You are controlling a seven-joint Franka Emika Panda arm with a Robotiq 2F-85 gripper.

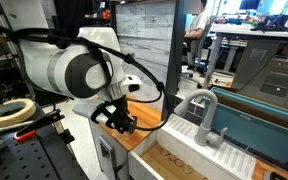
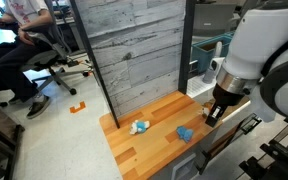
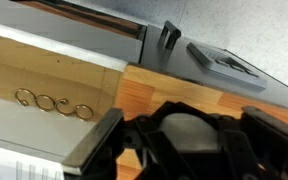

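My gripper is low over the front edge of the wooden counter, beside the open drawer. In the wrist view its dark fingers are shut around a rounded, pale grey-white object, whose kind I cannot tell. From the other side, the gripper is near the counter's right end. A blue item lies on the wood close by, and a blue-and-white item sits farther left.
The open drawer holds several small curled metal pieces. A grey faucet rises over the white drainer, beside a blue-walled basin. A grey panel wall backs the counter. A closed drawer handle is below the counter edge.
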